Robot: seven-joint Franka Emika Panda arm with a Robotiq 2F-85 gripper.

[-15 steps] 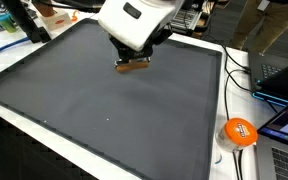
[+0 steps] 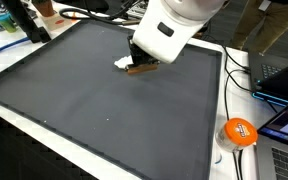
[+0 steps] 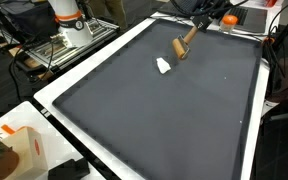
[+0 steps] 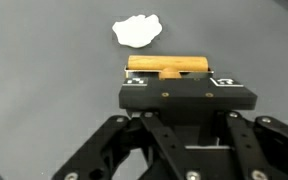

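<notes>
A brown wooden piece (image 2: 142,69) hangs below my gripper (image 2: 138,58), which is shut on it. The wrist view shows the wooden piece (image 4: 167,64) as a wide bar with a short stem running into my gripper. Its upper part is hidden by the gripper there. Exterior view 2 has the wooden piece (image 3: 180,48) tilted, low over the dark tabletop; whether it touches the surface I cannot tell. A small white object (image 3: 163,65) lies apart from the wood on the table, and shows in the wrist view as a crumpled white shape (image 4: 136,31).
The dark tabletop (image 2: 84,110) is mostly bare, with wide free room at the front. An orange-topped round object (image 2: 238,133) stands on the table's pale edge, close to a laptop (image 2: 282,80). Clutter lies beyond the far left edge.
In exterior view 1 the arm and wooden piece have shifted right and slightly down. The white object, hidden before, now shows to their left. My gripper has kept hold of the wood.
</notes>
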